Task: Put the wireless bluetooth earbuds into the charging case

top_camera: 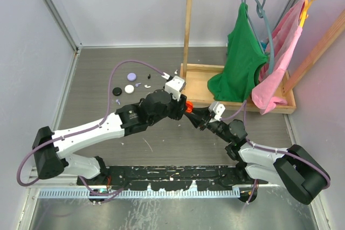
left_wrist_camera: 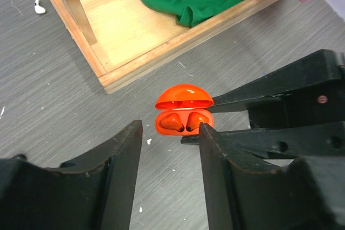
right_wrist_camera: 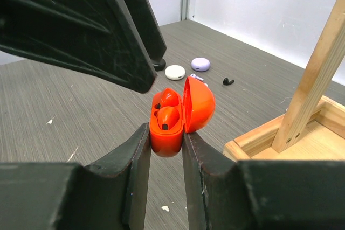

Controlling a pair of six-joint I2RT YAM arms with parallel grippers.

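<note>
The red-orange charging case (right_wrist_camera: 166, 143) has its lid (right_wrist_camera: 198, 105) swung up, and my right gripper is shut on it, holding it above the floor. Two orange earbuds sit side by side in its slots: one earbud (left_wrist_camera: 171, 122) on the left and another earbud (left_wrist_camera: 197, 120) on the right in the left wrist view. My left gripper stands open just off the case, nothing between its fingers. In the right wrist view a left finger (right_wrist_camera: 129, 47) looms up and to the left of the case, apart from it.
A wooden tray rack (top_camera: 205, 82) with a hanging green cloth (top_camera: 237, 57) and pink cloth (top_camera: 277, 63) stands at the back right. A purple case (top_camera: 131, 77), white case (top_camera: 129, 89), black case (top_camera: 117, 91) and loose earbuds lie at the back left. Floor in front is clear.
</note>
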